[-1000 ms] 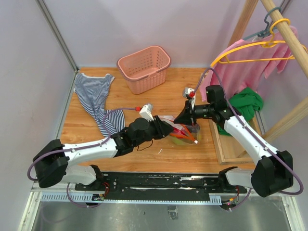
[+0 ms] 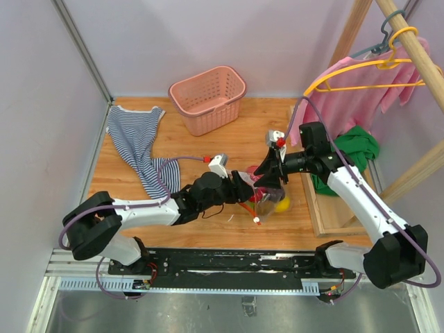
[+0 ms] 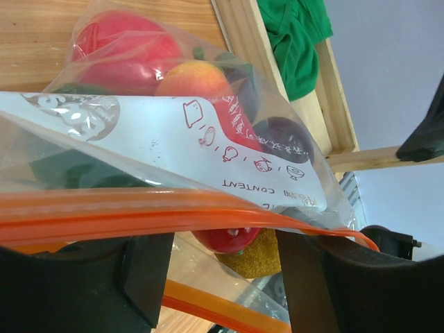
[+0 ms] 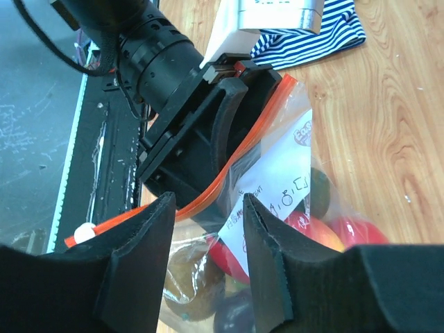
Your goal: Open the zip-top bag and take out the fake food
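Observation:
The clear zip bag (image 3: 125, 159) with an orange zipper rim (image 4: 208, 194) holds fake food: red pieces (image 3: 118, 41), a peach (image 3: 191, 80), dark and yellow pieces. Its mouth is parted in the left wrist view, with zipper strips above and below. My left gripper is at that mouth, its fingers apart, red and yellow food visible beyond them. My right gripper stands open over the bag, near the zipper and white label.
A pink basket (image 2: 207, 104) stands at the back. A striped cloth (image 2: 132, 139) lies on the left. A wooden rack with hangers, pink cloth and a green cloth (image 2: 357, 146) is on the right.
My left gripper has moved right and slightly down into the bag's opening. The orange zipper edge has shifted down and the red food shows more. My right gripper has moved slightly down.

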